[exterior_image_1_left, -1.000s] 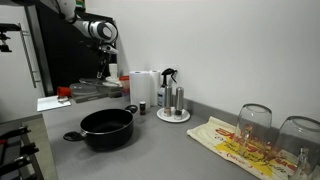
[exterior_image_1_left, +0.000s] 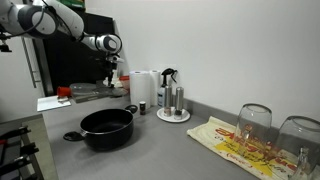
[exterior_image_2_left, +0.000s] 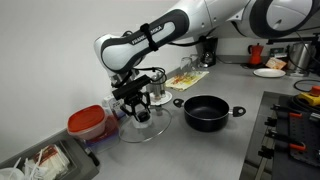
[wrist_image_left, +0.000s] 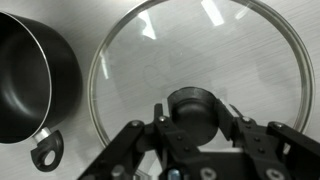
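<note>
A clear glass lid (wrist_image_left: 150, 75) with a metal rim hangs level above the counter, its round black knob (wrist_image_left: 192, 118) between the fingers of my gripper. Exterior view 2 has the gripper (exterior_image_2_left: 143, 114) shut on that knob, over the lid (exterior_image_2_left: 160, 133). The lid (exterior_image_1_left: 92, 90) appears above and behind the pan in exterior view 1. Standing open on the counter is a black pan (exterior_image_2_left: 207, 112), beside the lid rather than under it. Its wall and one handle (wrist_image_left: 45, 150) show at the left of the wrist view.
Bottles on a white plate (exterior_image_1_left: 173, 115) stand behind the pan. Upturned glasses (exterior_image_1_left: 254, 122) rest near a patterned cloth (exterior_image_1_left: 225, 138). A red bowl (exterior_image_2_left: 87, 123) and a dish rack (exterior_image_2_left: 45, 163) lie beyond the arm. Bare counter surrounds the pan's front and right.
In exterior view 1 the arm and lid have shifted slightly rightward. The knob stays gripped, and the pan has not moved.
</note>
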